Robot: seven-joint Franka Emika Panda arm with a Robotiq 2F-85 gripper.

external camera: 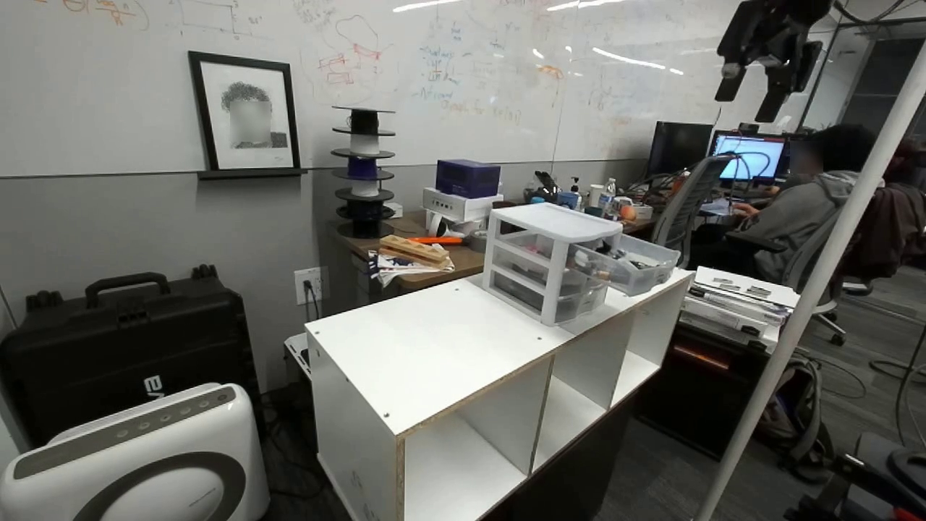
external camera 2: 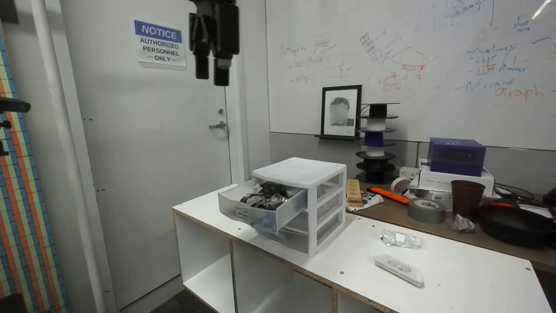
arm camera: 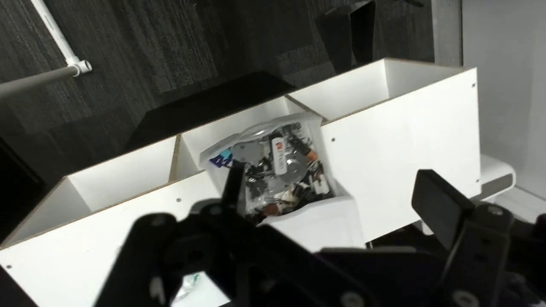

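My gripper (external camera: pixel 753 100) hangs high above the right side of the shelf in exterior view 1, well clear of everything. In exterior view 2 the gripper (external camera 2: pixel 212 75) is at the top, above and left of the drawer unit. It is open, its fingers (arm camera: pixel 439 209) wide apart in the wrist view with nothing held. The white-framed drawer unit (external camera 2: pixel 297 169) stands on the shelf. Its top drawer (external camera 2: pixel 250 214) is pulled out and filled with small mixed parts (arm camera: pixel 279 156). The lower drawers appear closed.
On the white shelf top (external camera 2: pixel 359 242) lie a white oblong piece (external camera 2: pixel 399 270) and a clear plastic packet (external camera 2: pixel 401 239). A desk with tape (external camera 2: pixel 426 209) and a dark pan (external camera 2: pixel 516 224) is behind. A white pole (external camera: pixel 807 304) rises at the right of exterior view 1.
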